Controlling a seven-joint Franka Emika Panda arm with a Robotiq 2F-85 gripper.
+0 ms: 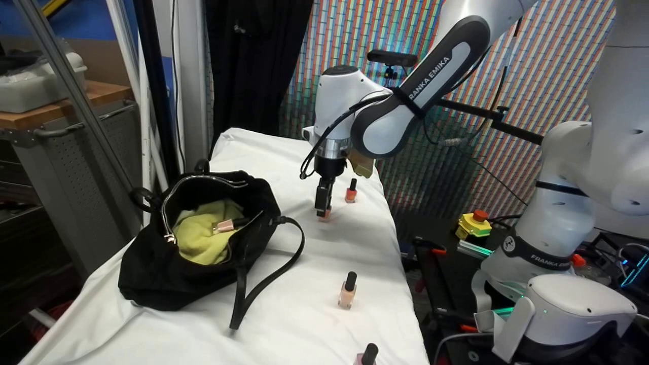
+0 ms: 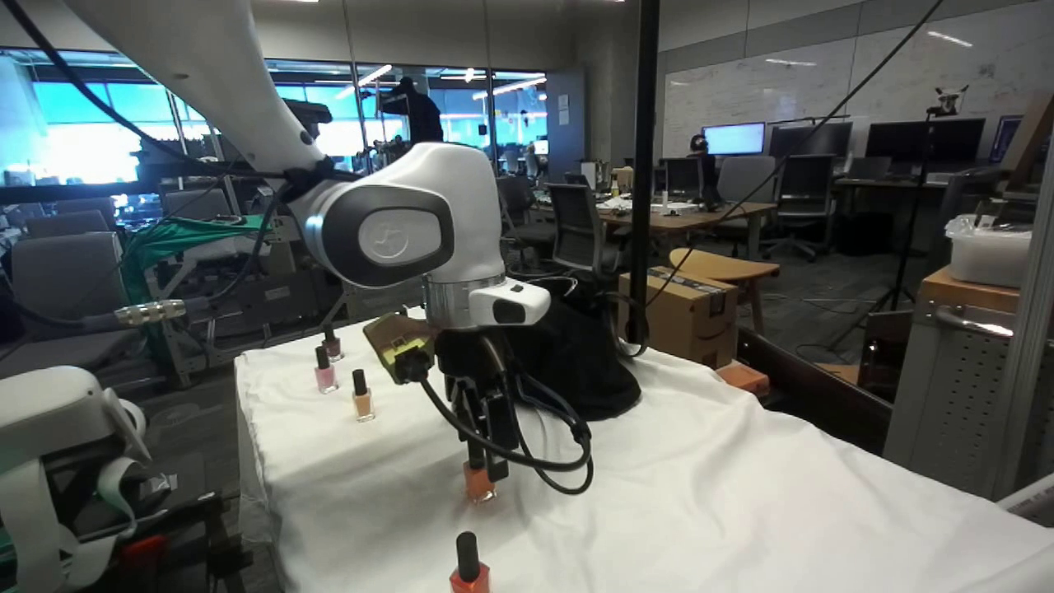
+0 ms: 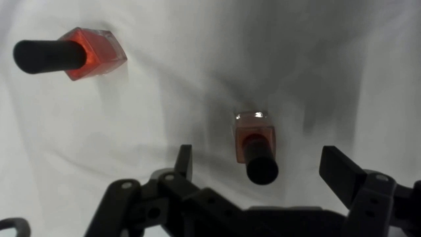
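My gripper is open, its two fingers on either side of an orange-brown nail polish bottle (image 3: pixel 255 136) with a black cap. Clear gaps show between that upright bottle and both fingers. In exterior view 1 the gripper hides most of the bottle (image 1: pixel 327 214). A brighter red-orange bottle (image 3: pixel 98 53) stands apart, up and to the left in the wrist view. A black bag (image 1: pixel 176 281) lies open on the table, holding a yellow-green cloth (image 1: pixel 204 234) with a pale pink bottle (image 1: pixel 223 226) on top.
Toward the front of the white-covered table (image 1: pixel 292 337) stand a peach bottle (image 1: pixel 347 295) and another bottle with a black cap (image 1: pixel 368 354), cut by the frame. The bag's strap (image 1: pixel 267 281) trails across the cloth. Bare tabletop lies between bag and bottles.
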